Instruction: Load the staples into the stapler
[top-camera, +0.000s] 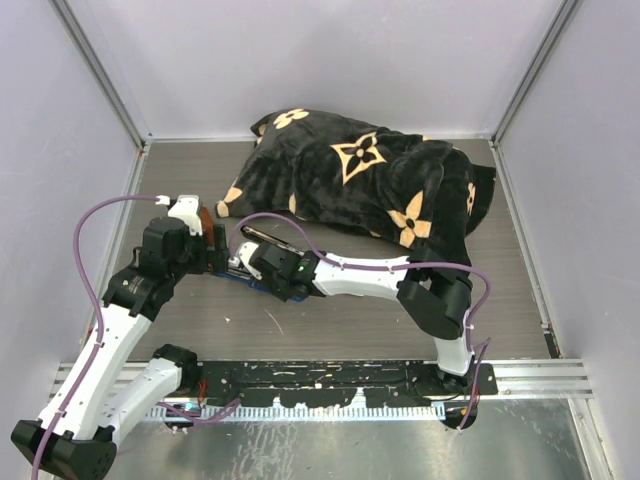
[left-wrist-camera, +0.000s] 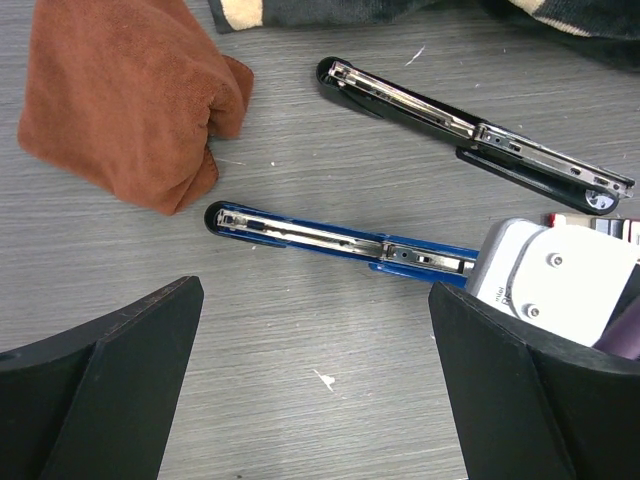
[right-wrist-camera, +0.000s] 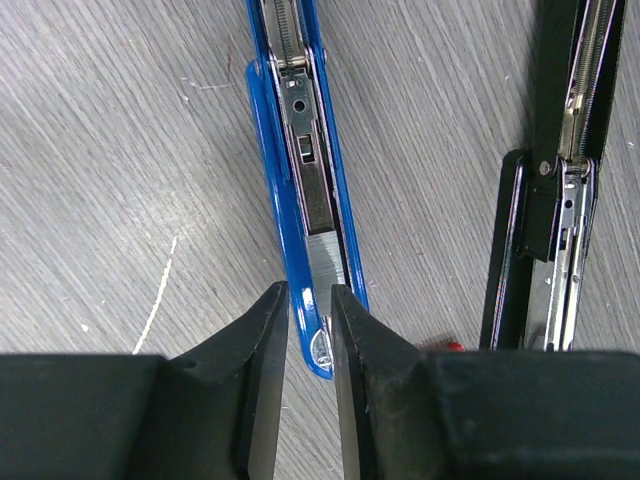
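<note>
The blue stapler (right-wrist-camera: 285, 215) lies opened out flat on the table, its metal channel facing up. A grey strip of staples (right-wrist-camera: 326, 262) sits in that channel near its lower end in the right wrist view. Just over this end is my right gripper, its fingers slightly apart, one on either side of the strip's lower part. Whether a finger touches the strip, I cannot tell. My left gripper stands wide open at the stapler's other end, nothing between its fingers. From above, the right arm hides much of the stapler.
A second, black stapler (left-wrist-camera: 440, 120) lies opened beside the blue one. A brown cloth (left-wrist-camera: 130, 100) is at the left, and a dark patterned blanket (top-camera: 360, 180) covers the back. Part of a small staple box (left-wrist-camera: 610, 228) shows beyond my right gripper. The front table is clear.
</note>
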